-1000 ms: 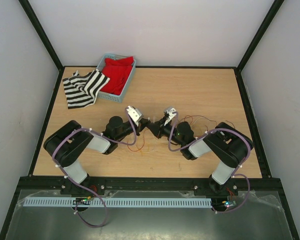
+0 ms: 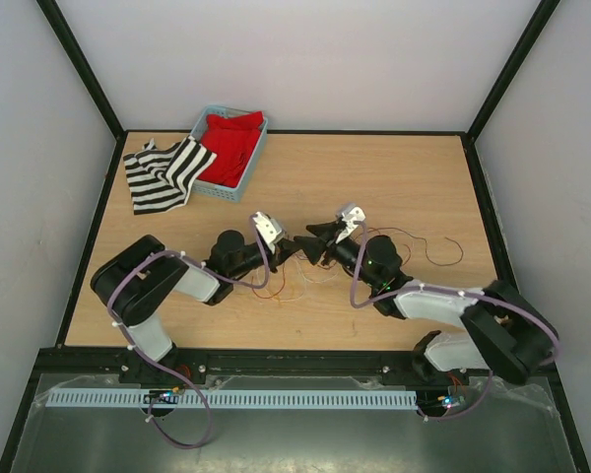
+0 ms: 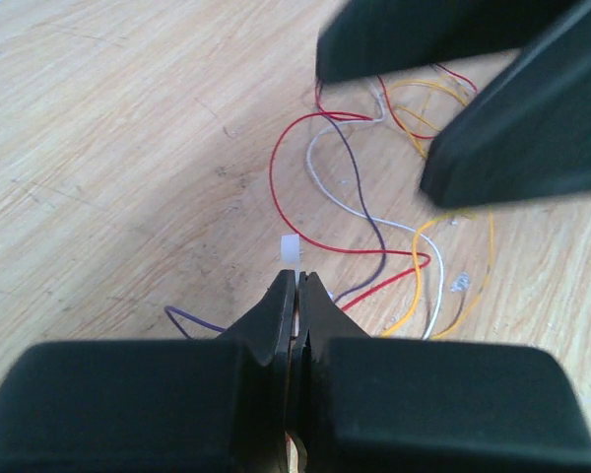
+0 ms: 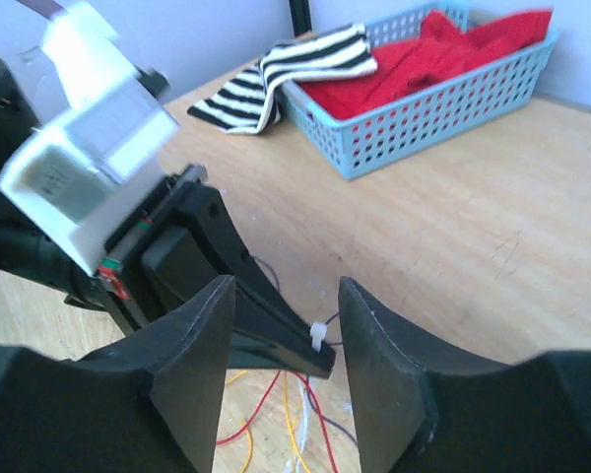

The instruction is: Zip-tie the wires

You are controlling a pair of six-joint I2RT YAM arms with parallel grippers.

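My left gripper is shut, with a small white piece, seemingly a zip tie, sticking out at its fingertips; the same white piece (image 4: 318,335) shows there in the right wrist view. Red, white, yellow and dark blue wires (image 3: 350,249) lie loosely curled on the table and pass beneath the left fingertips. Facing it, my right gripper has its fingers apart and nothing gripped. Its blurred dark fingers (image 3: 532,128) loom above the wires in the left wrist view. Whether the tie encircles the wires is hidden.
A blue-grey basket (image 2: 257,158) with a red cloth (image 2: 231,143) stands at the back left, beside a striped black-and-white cloth (image 2: 161,179). Loose wire (image 2: 443,264) trails right of the right gripper. The back right of the table is clear.
The right gripper has opened and drawn slightly to the right, its arm swinging outward and lower in the top view. The left arm has hardly moved.
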